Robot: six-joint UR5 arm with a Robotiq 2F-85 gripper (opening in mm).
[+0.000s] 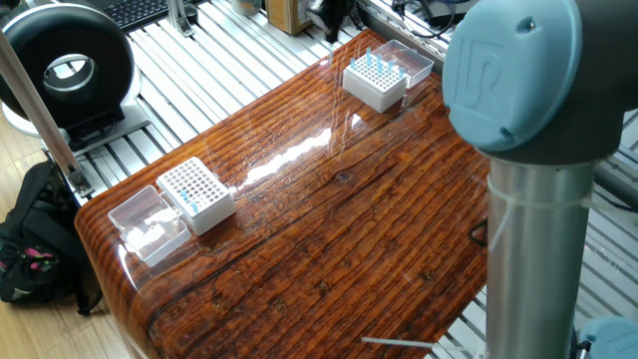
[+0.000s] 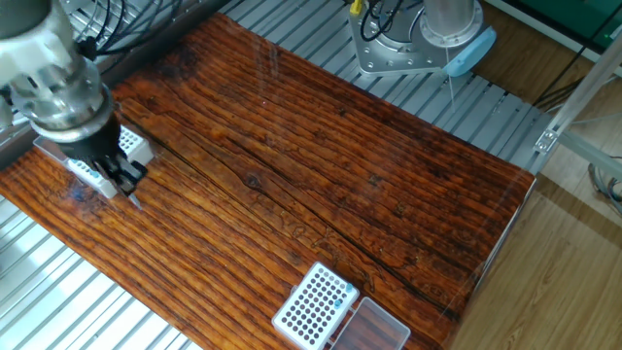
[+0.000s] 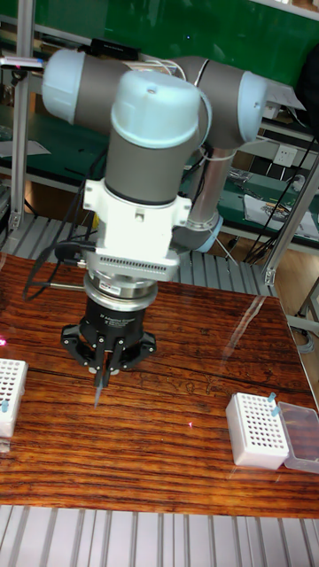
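Observation:
My gripper [image 3: 100, 374] points downward above the wooden table, shut on a slim bluish pipette tip [image 3: 97, 393] that hangs from its fingertips. In the second exterior view the same gripper [image 2: 128, 179] covers part of one white tip rack [image 2: 139, 148], and the held tip [image 2: 135, 202] shows below it. That rack [image 1: 373, 95] carries several upright blue tips [image 1: 380, 60] in the first exterior view. At the other end of the table stands a second white rack [image 1: 212, 215], mostly empty holes, with a few blue tips [image 1: 186, 198] near one edge.
Clear hinged lids lie open beside both racks: one lid [image 1: 407, 60] at the far end, another lid [image 2: 371, 329] at the other. Bare, glossy wood [image 2: 262, 185] stretches between the racks. The arm's column [image 1: 538, 259] stands beside the table.

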